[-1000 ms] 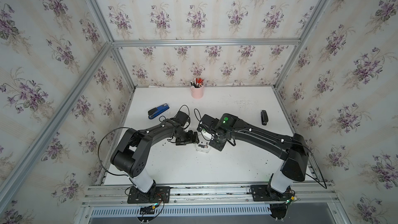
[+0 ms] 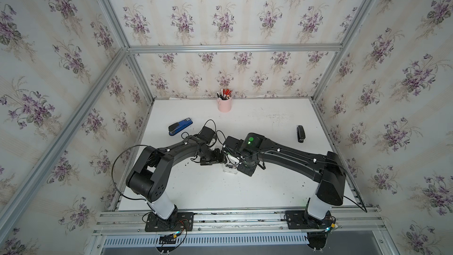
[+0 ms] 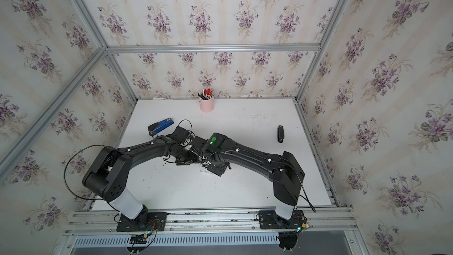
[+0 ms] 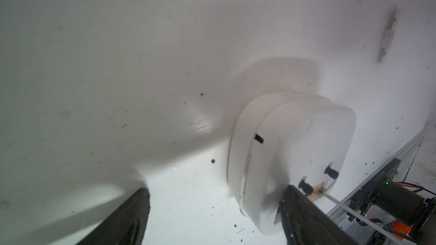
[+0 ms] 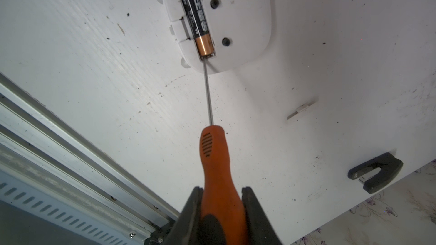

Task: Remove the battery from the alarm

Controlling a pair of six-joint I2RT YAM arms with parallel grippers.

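The white alarm (image 5: 247, 22) lies face down on the table, its battery slot uncovered. A black battery with a copper end (image 5: 196, 15) is seated in that slot. My right gripper is shut on the orange handle of a screwdriver (image 5: 215, 154); the thin tip meets the slot's edge by the copper end. In the left wrist view, my left gripper stands open, with its right finger (image 4: 302, 215) close against the alarm's side (image 4: 272, 154). Whether that finger touches the alarm, I cannot tell.
A small white cover piece (image 5: 302, 108) lies on the table beside the alarm. A black stapler-like tool (image 5: 376, 171), a blue stapler (image 2: 180, 126) and a pink pen cup (image 2: 224, 104) stand farther off. The front of the table is clear.
My right arm has shifted slightly left in the top left view, bringing its gripper nearer the left one and over more of the alarm. The left arm has stayed still.
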